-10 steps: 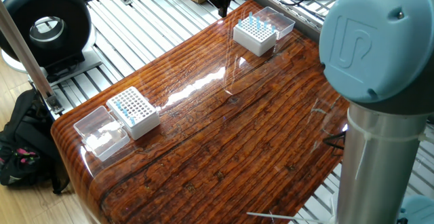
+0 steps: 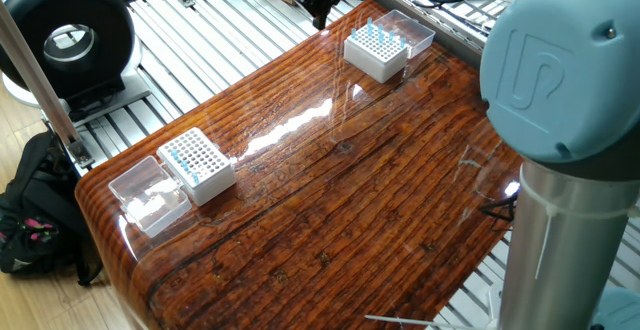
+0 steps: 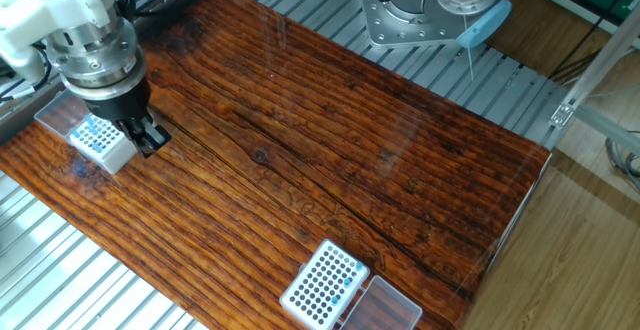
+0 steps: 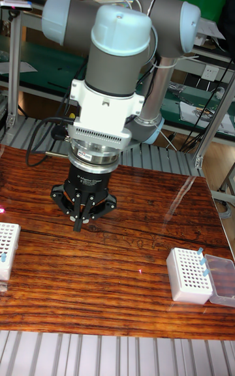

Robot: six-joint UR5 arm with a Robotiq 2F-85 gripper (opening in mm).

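Two white tip racks with rows of holes stand on the wooden table. In view 1 the far rack (image 2: 376, 56) has several blue tips standing up from it, and the near-left rack (image 2: 197, 166) holds several blue tips along one side. My black gripper (image 4: 79, 224) points down above the table, its fingers drawn together and nothing visible between them. In view 2 the gripper (image 3: 152, 142) hangs beside one rack (image 3: 104, 144), apart from the other rack (image 3: 325, 284). View 1 catches only its dark lower end at the top edge.
Each rack has a clear open lid, one at the back (image 2: 408, 32) and one at the left (image 2: 150, 194). Bare wooden table (image 3: 300, 170) spreads between the racks. Loose black cables lie beyond the table's back edge.
In view 1 the gripper's dark end has shifted slightly left, and the blue arm joint has moved right and a little down. Both racks and lids are where they were.
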